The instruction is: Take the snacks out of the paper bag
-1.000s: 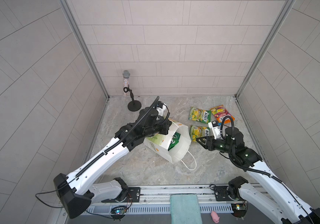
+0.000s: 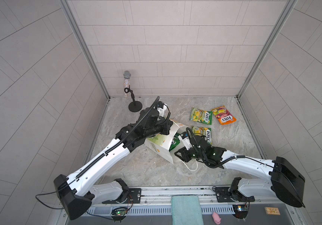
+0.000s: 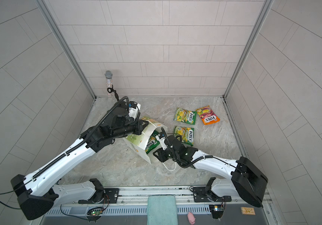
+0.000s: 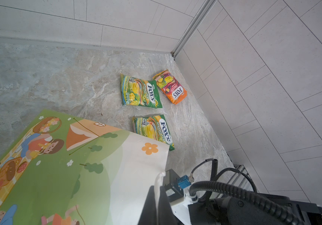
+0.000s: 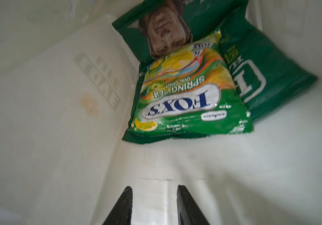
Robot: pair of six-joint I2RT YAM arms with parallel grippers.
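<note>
A printed paper bag (image 2: 157, 146) lies on its side at centre, mouth toward the right. My left gripper is shut on its top edge. My right gripper stands open at the mouth, looking inside; in its wrist view a green Fox's Spring Tea pack (image 5: 183, 93) lies on a dark green pack (image 5: 273, 86). Outside, two green Fox's packs, one at the back (image 2: 200, 115) and one nearer (image 4: 149, 129), and an orange Fox's pack (image 2: 224, 115) lie to the right.
A microphone on a black stand (image 2: 134, 105) is at the back left. The table (image 2: 116, 120) is clear at the left and front, apart from the bag's white handle at the front.
My right gripper has moved left and down from beside the loose packs into the bag's mouth. The left arm holds still.
</note>
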